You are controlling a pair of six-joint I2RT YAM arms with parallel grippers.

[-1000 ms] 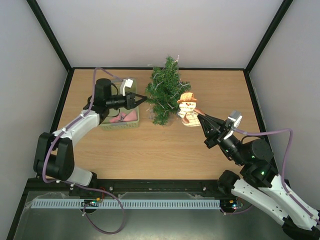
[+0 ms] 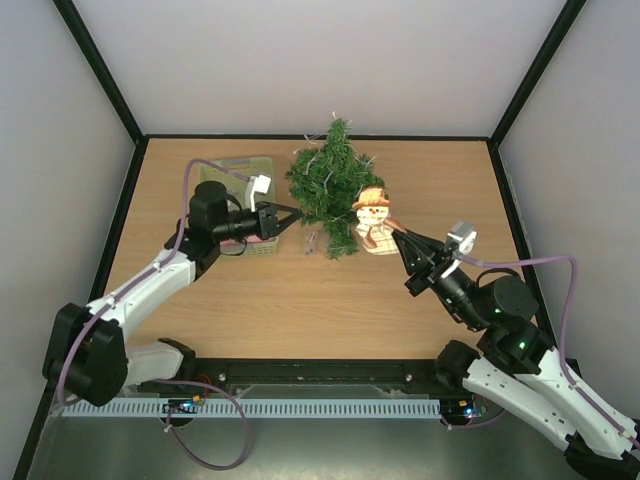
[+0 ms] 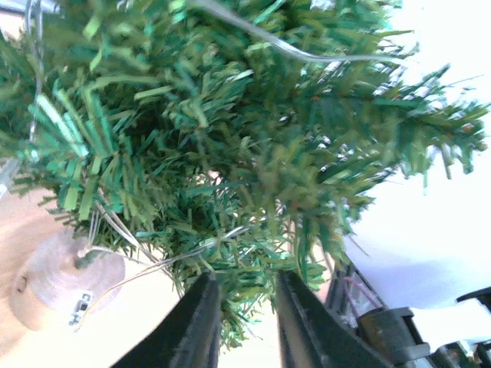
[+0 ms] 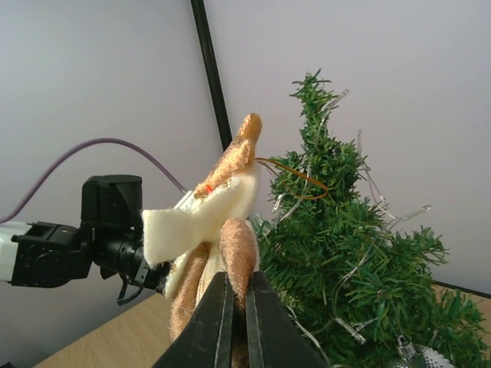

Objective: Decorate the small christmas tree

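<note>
The small tree (image 2: pixel 330 180), with wire lights among its branches, stands at the back middle; it fills much of the left wrist view (image 3: pixel 192 115). My right gripper (image 2: pixel 398 236) is shut on the snowman ornament (image 2: pixel 372 215), which hangs beside the tree's right side; in the right wrist view its cloth (image 4: pixel 201 226) and an orange loop show in front of the branches. My left gripper (image 2: pixel 292 213) is at the tree's left, over the basket. Its blurred fingers stand apart in the left wrist view, against the foliage, and I see nothing held between them.
A green basket (image 2: pixel 259 165) with pink items sits back left, partly under the left arm. A clear round base (image 3: pixel 50 280) shows below the tree. The front of the wooden table (image 2: pixel 290 310) is clear; walls enclose the back and sides.
My left arm has moved a little toward the table's front, its gripper now lower in the top view. The right arm and snowman have barely moved.
</note>
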